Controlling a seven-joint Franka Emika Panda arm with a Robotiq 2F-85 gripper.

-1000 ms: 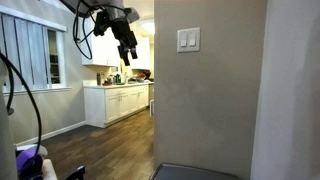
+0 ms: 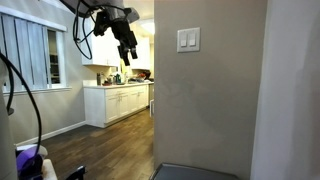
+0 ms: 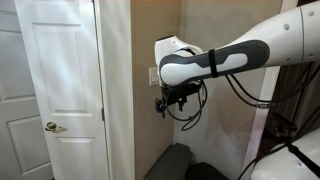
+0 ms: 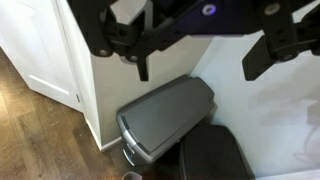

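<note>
My gripper stands open in the wrist view, its two dark fingers (image 4: 142, 68) wide apart and nothing between them. Below it is a grey lidded bin (image 4: 168, 112) against the wall. In exterior view 1 the gripper (image 2: 129, 58) hangs high at the upper left, pointing down. A white double light switch (image 2: 188, 40) is on the grey wall to its right in that picture. In exterior view 2 the switch plate (image 3: 154, 76) shows partly, beside the arm.
A dark bin or case (image 4: 215, 153) stands beside the grey one. White doors (image 3: 72, 90) are at the left in exterior view 2. Farther back are a kitchen counter (image 2: 117, 103) and open wooden floor (image 2: 110, 145). Loose cables (image 3: 190, 112) loop around the arm.
</note>
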